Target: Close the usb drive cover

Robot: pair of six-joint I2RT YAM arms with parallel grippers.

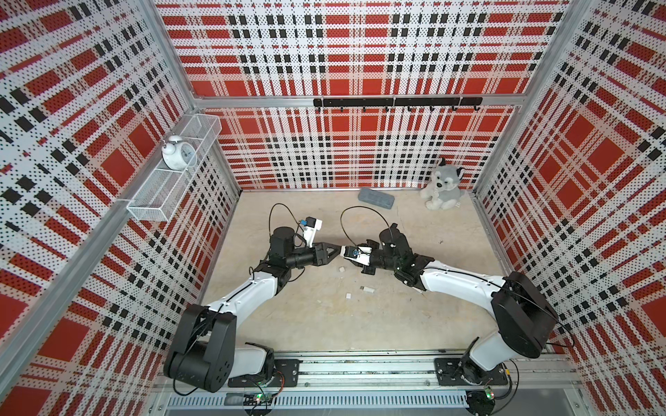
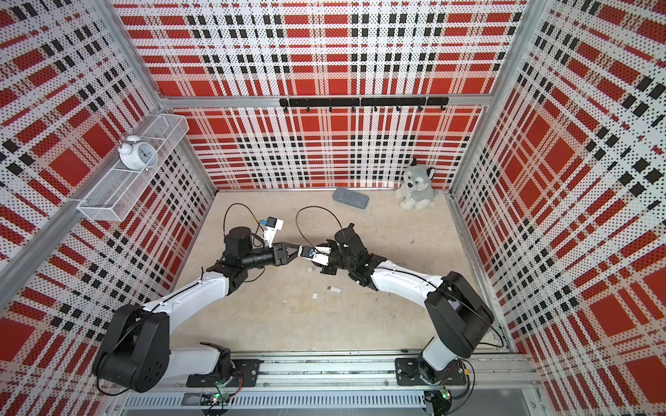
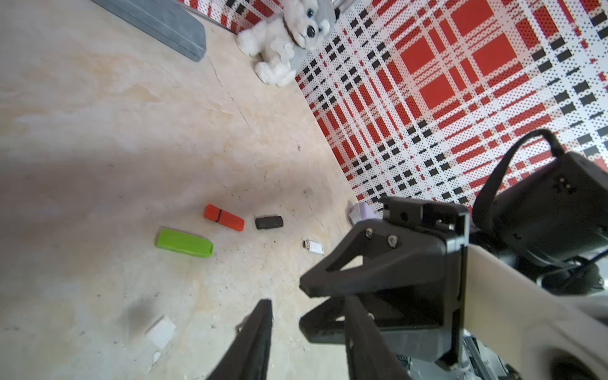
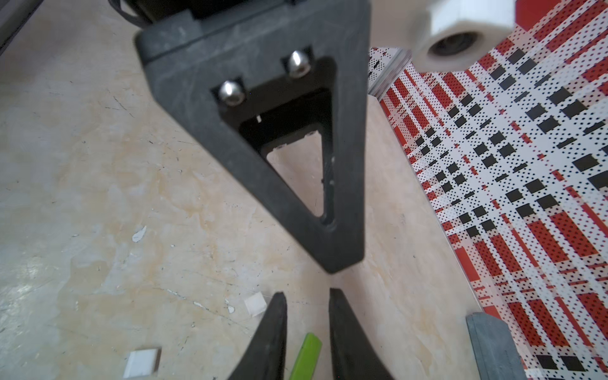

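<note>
My left gripper stands open, its two dark fingers apart with nothing held between them. Facing it closely, my right gripper is part open; no object shows held in its fingers. A green USB drive (image 3: 183,243) lies on the table in the left wrist view, and part of a green piece appears beyond the right fingers. Close by are a red drive (image 3: 223,217) and a black one (image 3: 269,221). A small white USB drive (image 3: 313,246) with its metal plug bare lies near the right gripper's fingers. Where its cover is, I cannot tell.
Small white pieces, one of them a white block (image 3: 161,332), are scattered on the table. At the back are a grey case (image 1: 376,198) and a plush dog (image 1: 442,185). A wire shelf (image 1: 173,170) hangs on the left wall. Front table space is mostly clear.
</note>
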